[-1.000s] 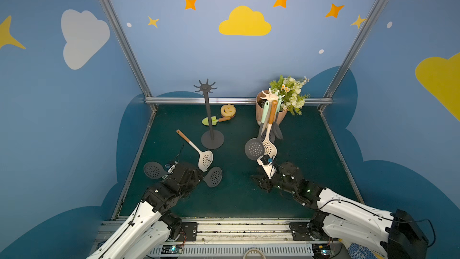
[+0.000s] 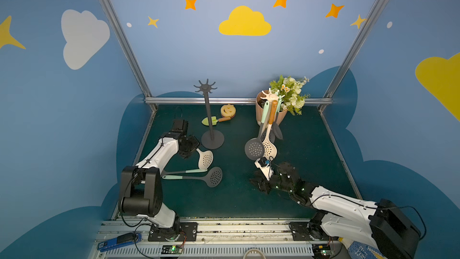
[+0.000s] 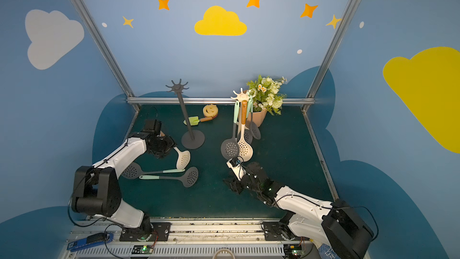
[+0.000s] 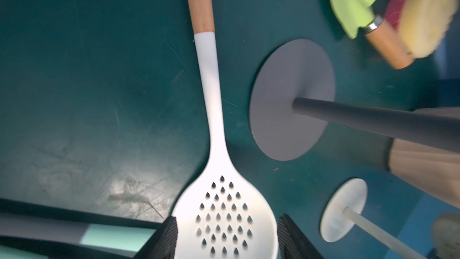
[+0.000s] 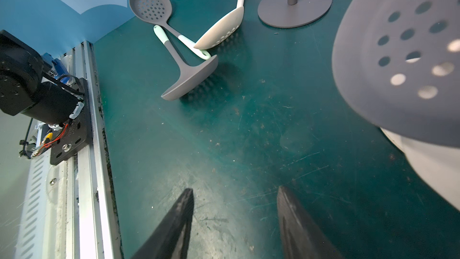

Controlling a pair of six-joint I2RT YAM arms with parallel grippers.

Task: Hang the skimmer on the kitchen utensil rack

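Note:
A white skimmer (image 4: 225,211) with a wooden handle lies on the left of the table, my left gripper above it, fingers apart either side of its head, holding nothing. Two grey skimmers (image 2: 214,176) with mint handles lie beside it. The dark grey rack (image 2: 207,110) stands empty behind them; the white rack (image 2: 269,95) at right carries several hanging utensils. My right gripper stands open over bare table, in front of the hanging skimmers.
A green trowel (image 2: 209,121), a round yellow item (image 2: 228,110) and a flower pot (image 3: 256,117) are at the back. The front middle of the table (image 3: 206,201) is clear.
My left gripper has moved from the front toward the back, over the white skimmer, uncovering the grey skimmers' handles. The right arm has shifted slightly.

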